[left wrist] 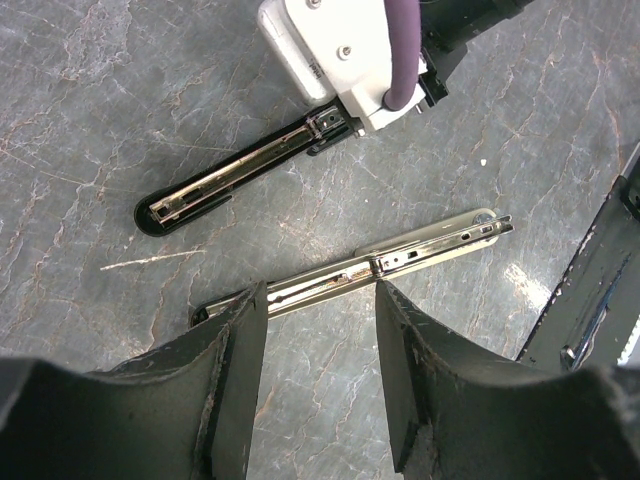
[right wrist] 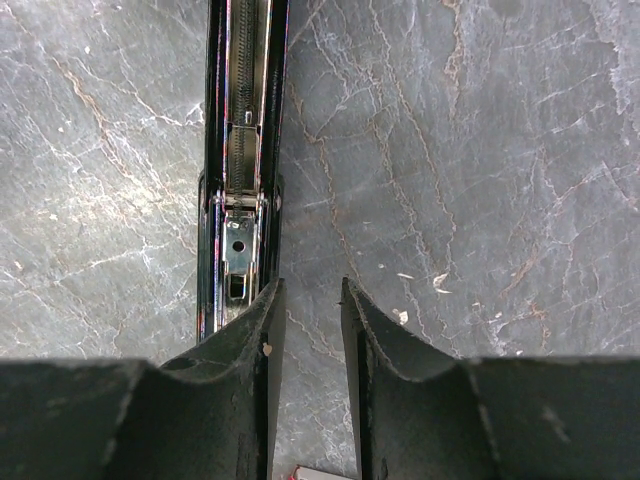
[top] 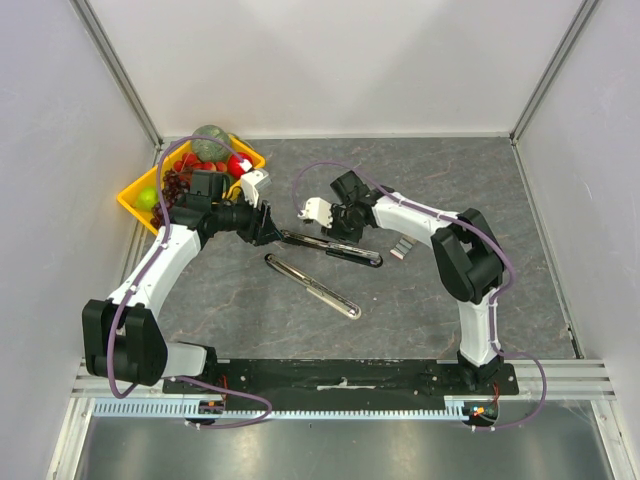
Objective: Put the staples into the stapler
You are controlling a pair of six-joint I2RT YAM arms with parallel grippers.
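An opened black stapler (top: 352, 254) lies across the middle of the table, its metal channel and spring (right wrist: 240, 120) bare in the right wrist view. My right gripper is above it with a gap between its fingers and nothing held. Its left finger (right wrist: 262, 335) overlaps the stapler's edge; contact cannot be judged. Nearer the front lies a second opened stapler (top: 312, 286), with a pale end (left wrist: 480, 222). In the left wrist view my left gripper is open above this one, empty. Small staple strips (top: 403, 247) lie right of the black stapler.
A yellow basket (top: 130, 195) of fruit and vegetables stands at the back left, beside the left arm. Tiny pale bits (right wrist: 403, 316) lie on the grey table near the right gripper. The table's back right and front right are clear.
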